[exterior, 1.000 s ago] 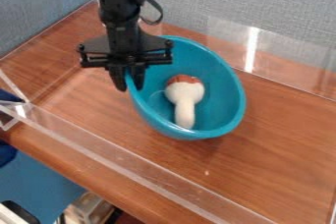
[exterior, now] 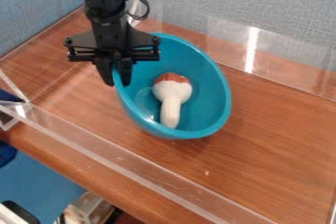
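A teal oval bowl (exterior: pixel 210 120) stands on the wooden table, holding a white mushroom-like object (exterior: pixel 172 95) with a reddish top. The black gripper (exterior: pixel 116 69) is over the bowl's left rim, its fingers pointing down at the wall. Whether they are closed on the rim is unclear.
The wooden tabletop (exterior: pixel 269 174) is clear to the right and front. A grey wall stands behind, and a blue area with some small items lies below the table's left edge.
The gripper has moved slightly left, and the bowl has shifted left with it, along with the object inside.
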